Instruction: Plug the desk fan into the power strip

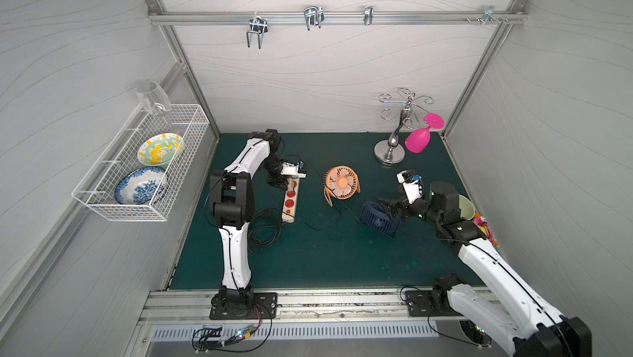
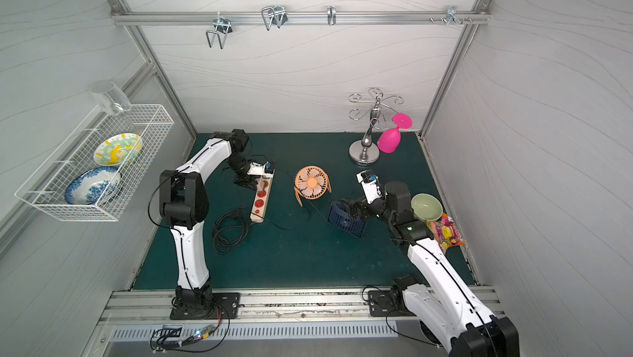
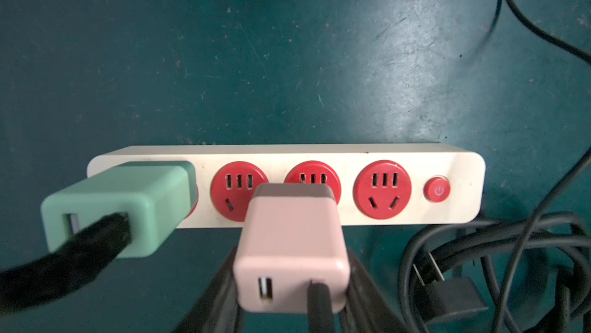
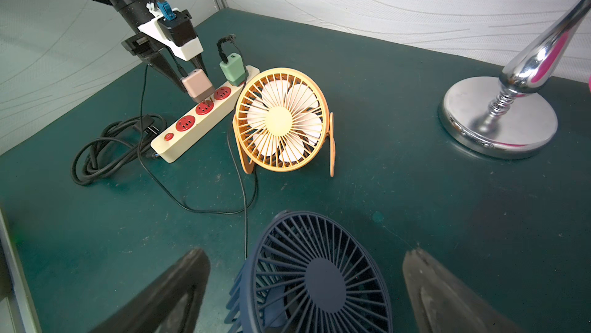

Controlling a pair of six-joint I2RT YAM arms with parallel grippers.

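Note:
Clamped in my left gripper is a pink plug adapter, held above the white power strip with a black cable running from its face. From the left wrist view it overlaps the sockets near the strip's middle; the right wrist view shows it just over the strip, and whether its prongs touch a socket cannot be told. A green adapter sits in the end socket. My right gripper is open, its fingers on either side of a dark blue desk fan. An orange desk fan stands between strip and blue fan.
Coiled black cable with a loose plug lies beside the strip, and a thin cord crosses the table. A chrome stand with a pink goblet is at the back right. The front middle is clear.

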